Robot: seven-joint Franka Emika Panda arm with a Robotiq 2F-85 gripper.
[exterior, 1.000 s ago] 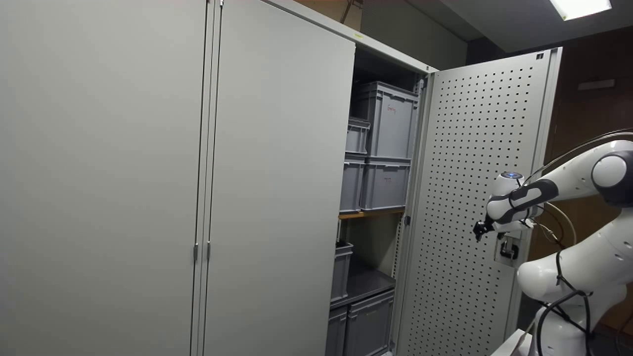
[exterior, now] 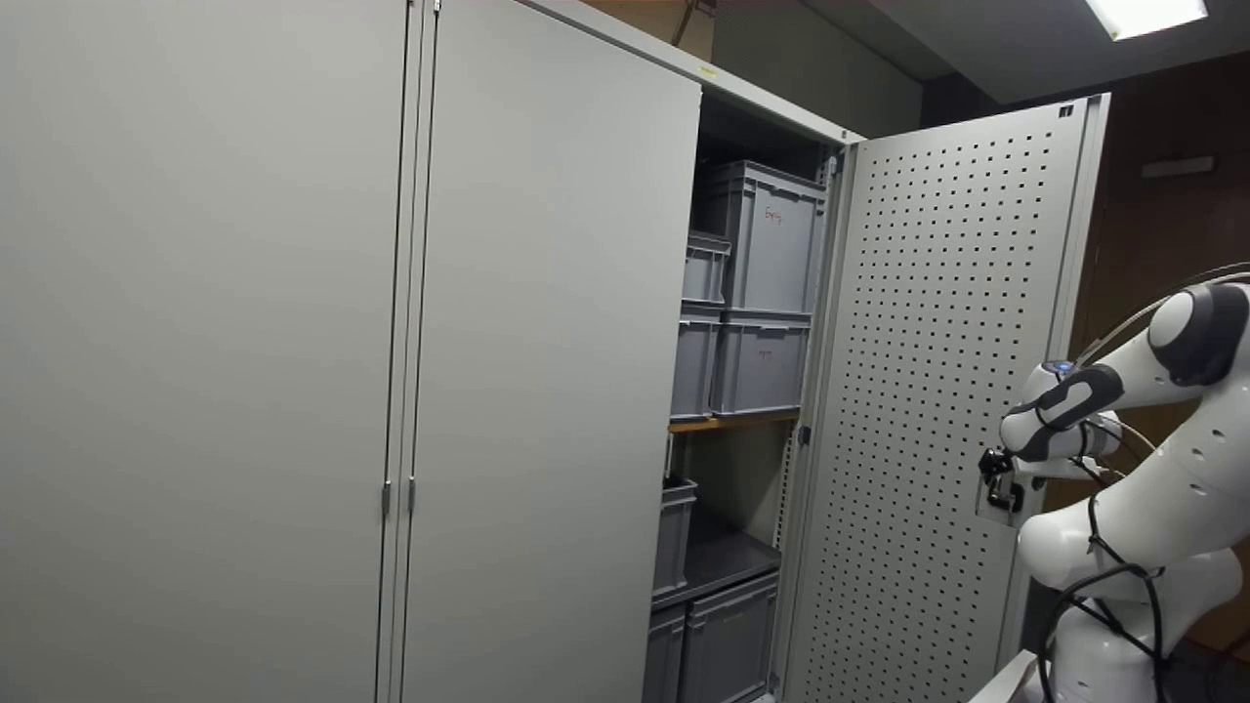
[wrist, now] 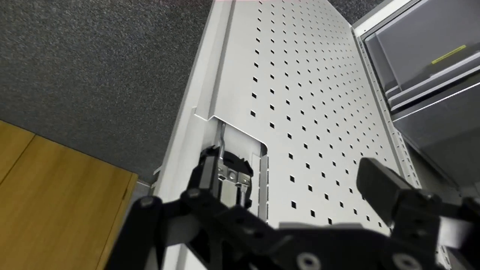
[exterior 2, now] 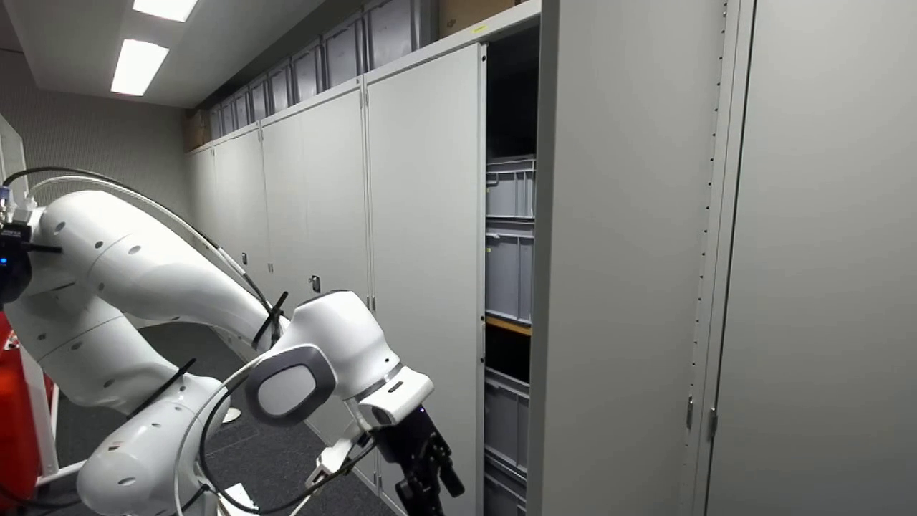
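Note:
A grey cabinet door (exterior: pixel 926 305) stands swung out, its perforated inner face showing in exterior view 1. Near its free edge a cutout holds the black lock mechanism (exterior: pixel 1005 497). My black gripper (exterior: pixel 994 462) is in front of the door close to that lock. In the wrist view the gripper is open, its two fingers (wrist: pixel 378 182) wide apart with the perforated panel behind the gap. The left finger is beside the lock mechanism (wrist: pixel 231 173) and partly covers it; contact cannot be told. In exterior view 2 my gripper (exterior 2: pixel 432 477) points down beside the open door (exterior 2: pixel 627 258).
Grey storage boxes (exterior: pixel 768 246) fill the cabinet's upper shelves behind the opening. The neighbouring doors (exterior: pixel 551 351) are closed. Dark carpet (wrist: pixel 99 81) lies free beside the door's edge, and a wooden surface (wrist: pixel 54 198) shows at lower left in the wrist view.
In exterior view 1 my gripper has moved right and slightly down, from left of the lock to close in front of it. The door appears unmoved.

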